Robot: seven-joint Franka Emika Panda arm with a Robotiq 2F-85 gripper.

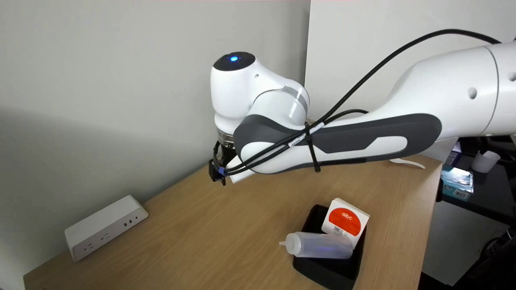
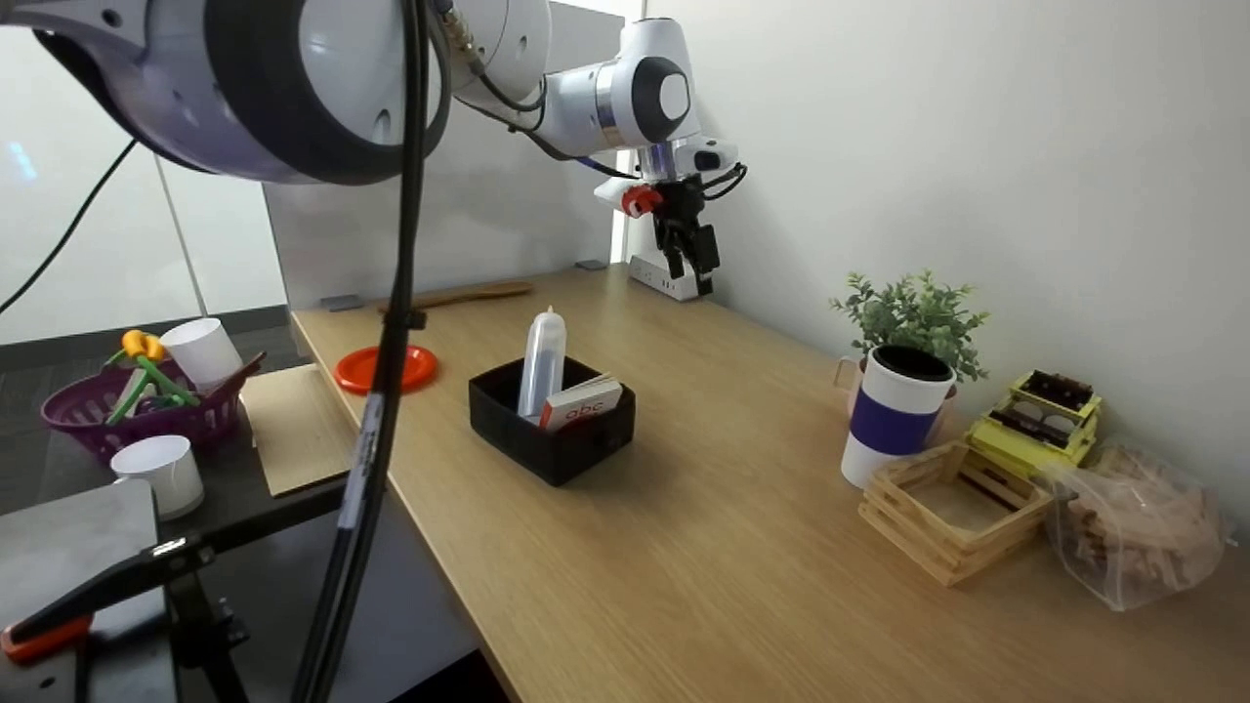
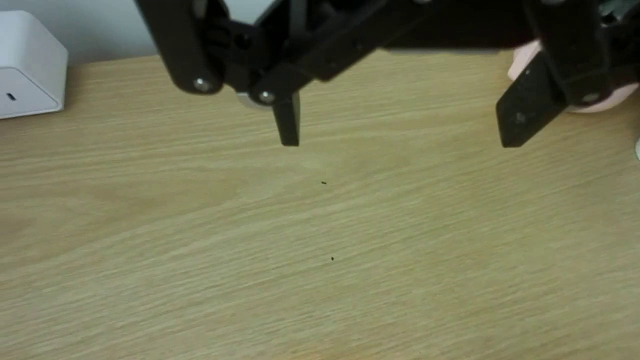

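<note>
In the wrist view my gripper is open, its fingertips wide apart with only bare wood beyond them. Exterior view 2 places the gripper [image 2: 688, 268] above the far part of the table, close to the wall and the white power strip [image 2: 658, 276]. A black bin [image 2: 551, 457] stands well away from it, holding a clear squeeze bottle [image 2: 542, 365] and a white box with a red abc label [image 2: 582, 403]. The arm hides most of the gripper in exterior view 1, where the bottle [image 1: 323, 245] leans across the bin.
A red plate [image 2: 419, 368] lies by the table's edge. Along the wall stand a potted plant [image 2: 908, 314], a white-and-blue cup [image 2: 893, 418], a wooden crate [image 2: 955, 551], a yellow crate [image 2: 1031, 432] and a clear bag [image 2: 1134, 527]. The table's middle is clear.
</note>
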